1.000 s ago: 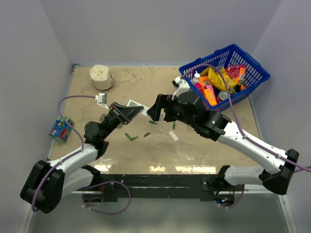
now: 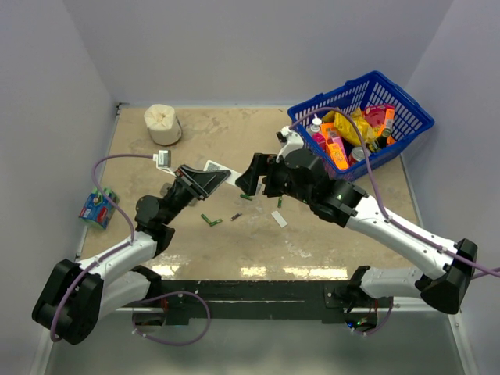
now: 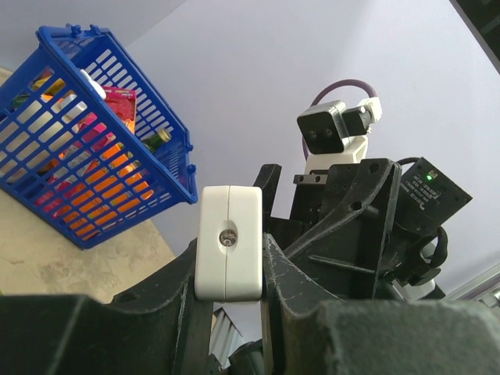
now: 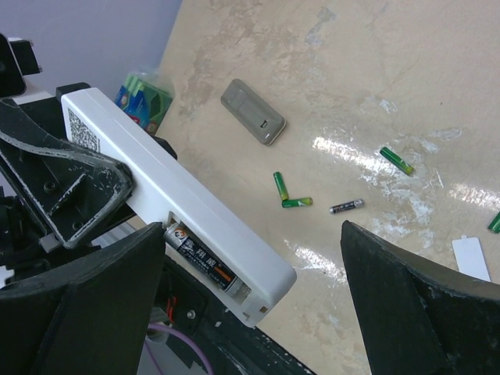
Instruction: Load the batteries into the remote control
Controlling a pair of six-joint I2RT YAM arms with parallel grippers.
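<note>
My left gripper [image 2: 211, 176] is shut on a white remote control, held in the air; in the right wrist view its battery compartment [image 4: 207, 258] shows a black battery inside. My right gripper [image 2: 254, 180] is open at the remote's compartment end, its left finger [image 4: 94, 305] close to the battery; whether it touches cannot be told. Loose green batteries [image 4: 396, 160] [image 2: 211, 220] and a silver-black one [image 4: 347, 205] lie on the table, with a white rectangle [image 4: 470, 257], likely the cover.
A blue basket [image 2: 414, 125] of goods stands at the back right. A white roll [image 2: 162, 123] is at the back left, a colourful pack [image 2: 97, 209] at the left edge. A grey object [image 4: 254, 111] lies on the table. The front of the tabletop is mostly clear.
</note>
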